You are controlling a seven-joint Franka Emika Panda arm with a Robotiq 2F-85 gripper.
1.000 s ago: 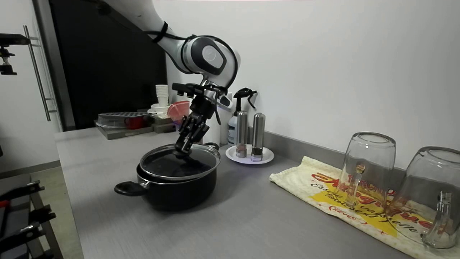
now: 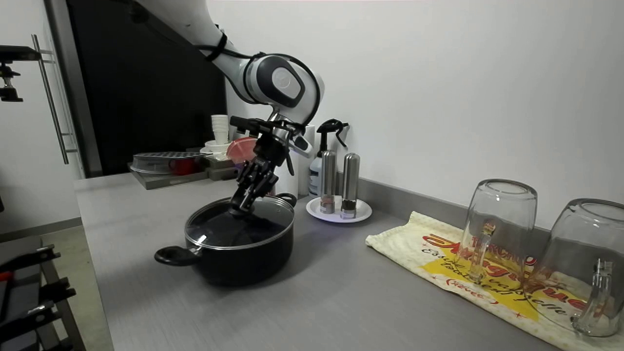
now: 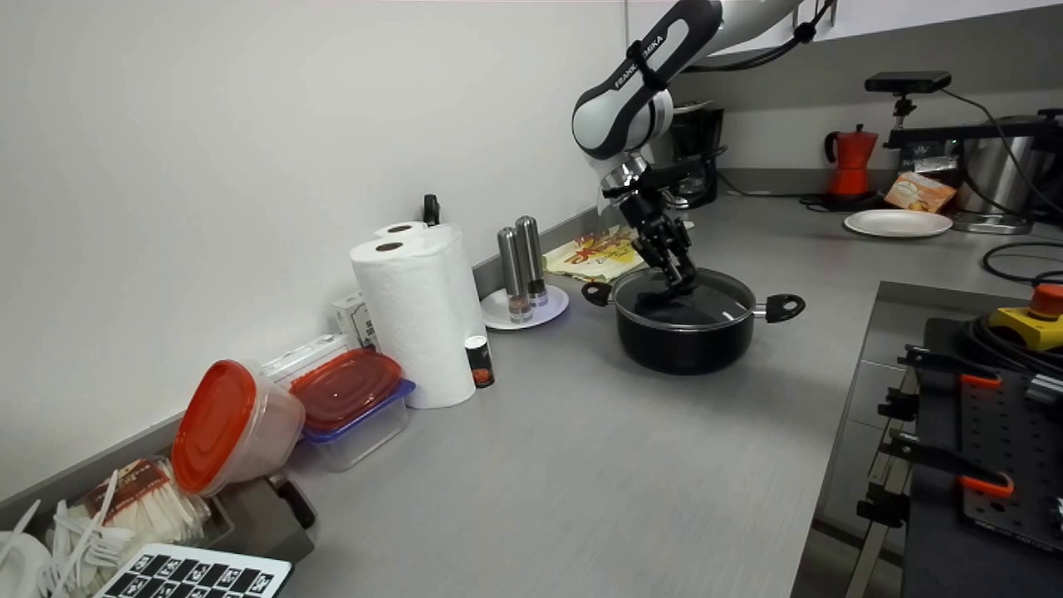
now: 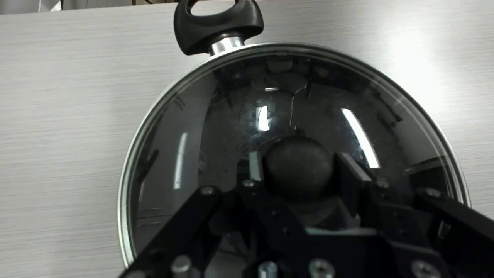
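Note:
A black pot [image 2: 245, 263] with two side handles stands on the grey counter. Its glass lid [image 2: 266, 225] with a metal rim sits flush on the pot's top, as far as both exterior views show. In the wrist view the lid's round black knob [image 4: 298, 166] lies between the two fingers of my gripper, which is shut on it. From the other side, the pot [image 3: 688, 344] and lid [image 3: 732, 299] look level, with my gripper [image 3: 680, 284] coming down at a slant onto the lid's middle.
Two metal grinders stand on a small white plate [image 2: 362, 213] by the wall. Glass mugs [image 2: 497, 204] rest upside down on a printed cloth [image 2: 403, 243]. Paper towel rolls [image 3: 409, 319] and plastic boxes [image 3: 364, 438] line the wall. The counter's middle [image 3: 598, 478] is bare.
The lid, held by its knob, has moved down and slightly left in exterior view 1. Before, it was raised and offset over the pot; now its rim lies on the pot's rim.

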